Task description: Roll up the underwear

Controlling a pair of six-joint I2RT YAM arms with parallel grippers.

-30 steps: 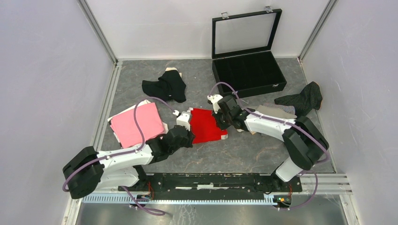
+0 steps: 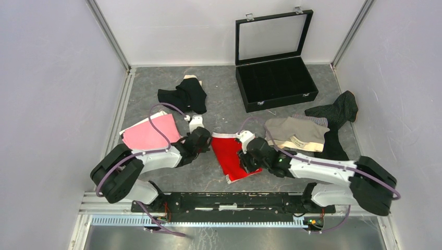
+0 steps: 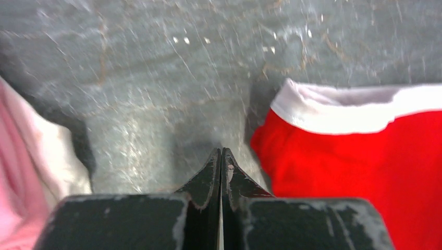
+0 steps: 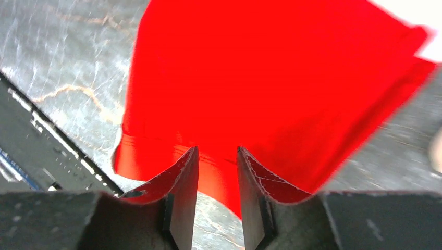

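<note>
The red underwear [image 2: 225, 152] lies flat and folded on the grey table between my arms, its white waistband [image 3: 339, 115] on the far side. In the left wrist view my left gripper is shut with nothing visible between its fingertips, just left of the red cloth. My right gripper has a narrow gap between its fingers, so it is part open. It is over the near part of the red underwear [image 4: 245, 78], close to a folded-up edge, with no cloth gripped that I can see. From above, the right arm covers the cloth's right side.
Pink underwear [image 2: 151, 134] lies at the left and a black pair [image 2: 187, 96] behind it. Beige [image 2: 297, 130] and dark garments [image 2: 339, 112] are heaped at the right. An open, empty black box [image 2: 276, 83] stands at the back. Bare table separates the red cloth from the box.
The red cloth has turned clockwise, its waistband swinging from the left to the far side. My right gripper has moved toward the front; the left has shifted slightly away from the front.
</note>
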